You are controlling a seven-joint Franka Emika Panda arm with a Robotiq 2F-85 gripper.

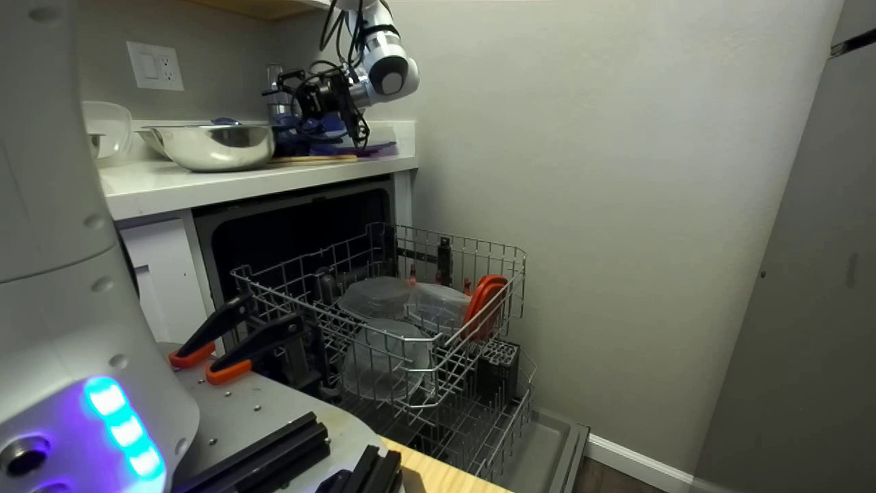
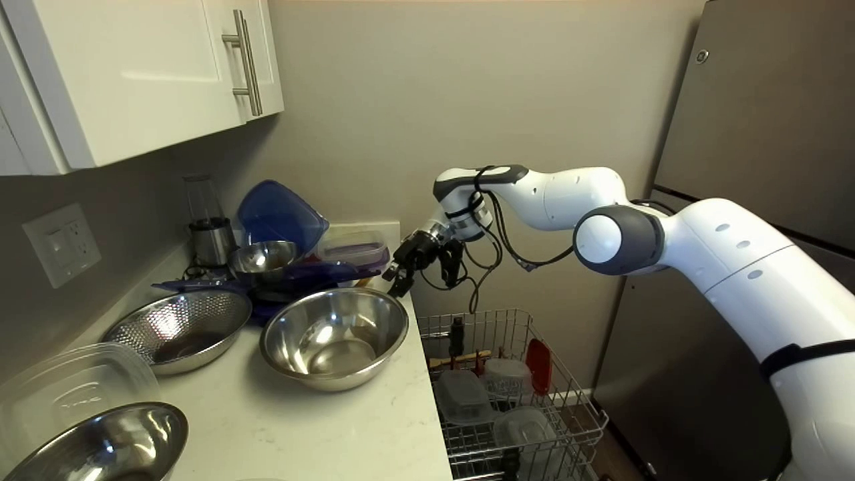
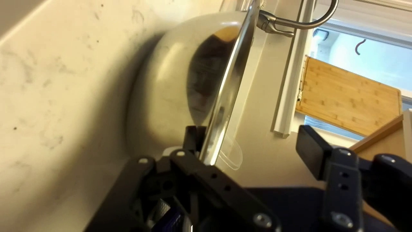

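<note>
A large shiny steel bowl stands upright on the white counter, near its edge above the dishwasher. My gripper is at the bowl's far rim in exterior view 2. One of its fingers is at the outer side of the bowl's wall, close against the rim; I cannot tell whether they touch. Across a wide gap, the other finger stands clear on the inner side. The fingers are partly open, with the rim between them but not clamped. In exterior view 1 the bowl sits left of the gripper.
Left of the bowl are a steel colander, another steel bowl and a clear container. Blue and purple plastic items crowd the back corner. Below the counter, the pulled-out dishwasher rack holds clear containers and red-orange items.
</note>
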